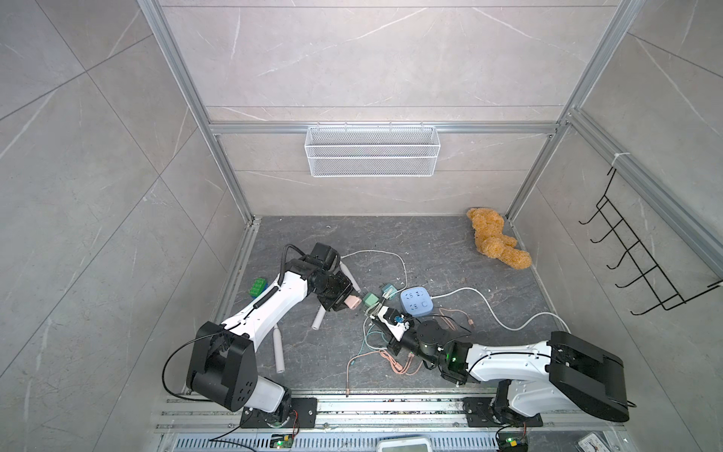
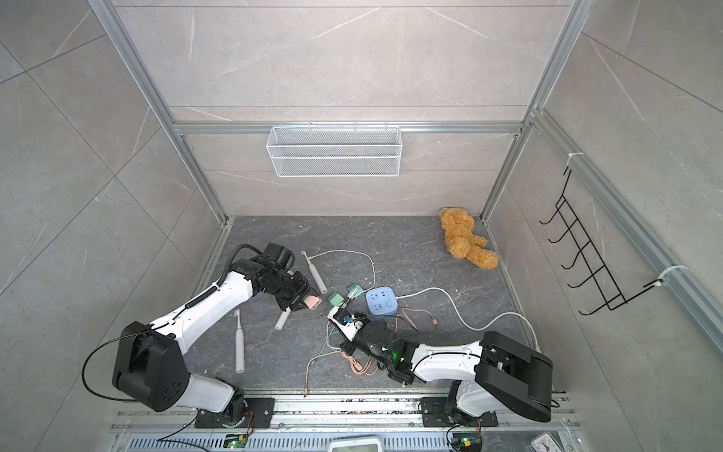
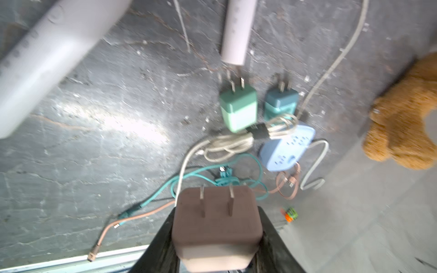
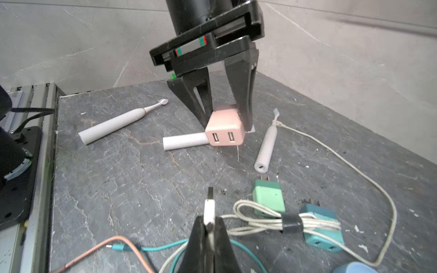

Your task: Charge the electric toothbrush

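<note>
A pink charger block (image 4: 225,129) hangs above the surface with my left gripper shut on it. Its two USB slots face the right wrist camera; its metal prongs show in the left wrist view. Below and short of it, my right gripper is shut on a slim white plug (image 4: 209,210) with a dark tip, apart from the charger. The white cable (image 4: 255,223) lies bundled under a black strap. Three white toothbrushes lie flat: one at left (image 4: 113,125), one partly behind the charger (image 4: 185,141), one farther back (image 4: 266,149) with cable at its head.
A green charger (image 4: 268,196) and a teal charger (image 4: 323,227) lie by the bundle. The blue power strip (image 1: 416,301) sits to their right. Teal and orange cables (image 1: 395,361) tangle near the front. A teddy bear (image 1: 497,239) lies in the back right corner.
</note>
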